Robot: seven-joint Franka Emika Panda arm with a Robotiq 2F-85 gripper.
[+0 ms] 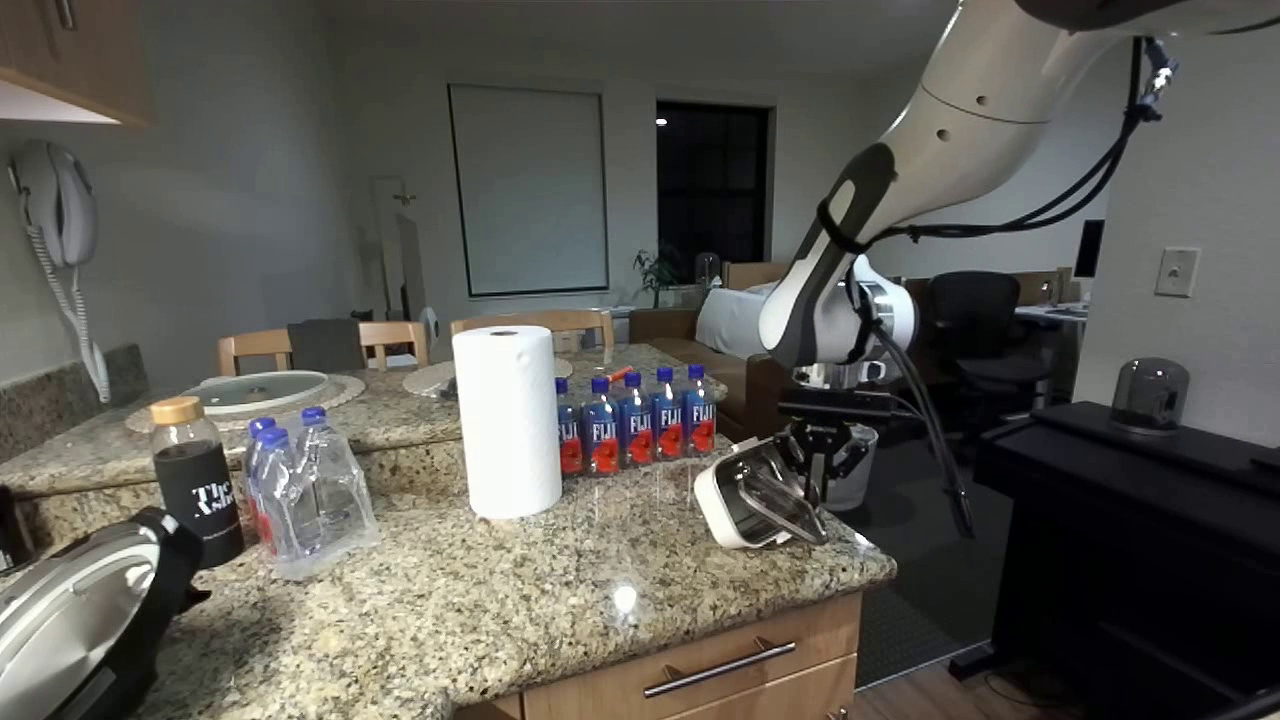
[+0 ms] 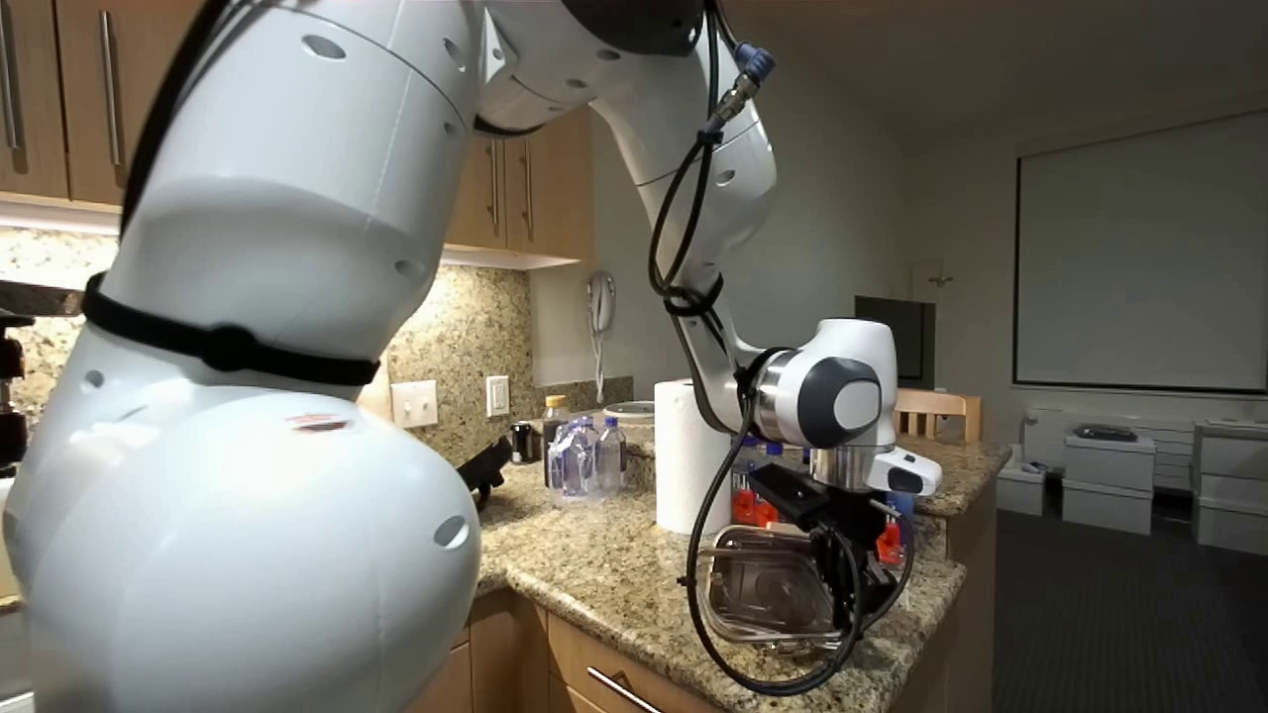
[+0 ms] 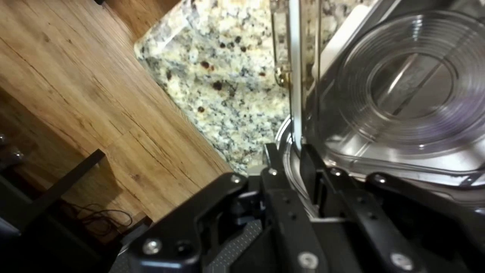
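A white food container (image 1: 716, 510) with a clear lid (image 1: 777, 502) is tipped on its side at the right end of the counter, its open side turned toward the exterior view 1 camera. In that view, my gripper (image 1: 816, 480) points down at its right. From the other side, exterior view 2 shows the clear tray-like face of the container (image 2: 761, 590) left of the gripper. Close up, my gripper is shut on a thin clear edge, seemingly the lid's; a ringed clear panel (image 3: 411, 86) lies to its right. Whether the container touches the counter is unclear.
The granite counter (image 1: 540, 600) ends just right of the container, with floor (image 3: 91, 91) beyond. Several water bottles (image 1: 636, 420) stand behind it, and a paper towel roll (image 1: 510, 420) to its left. The counter's front middle is clear.
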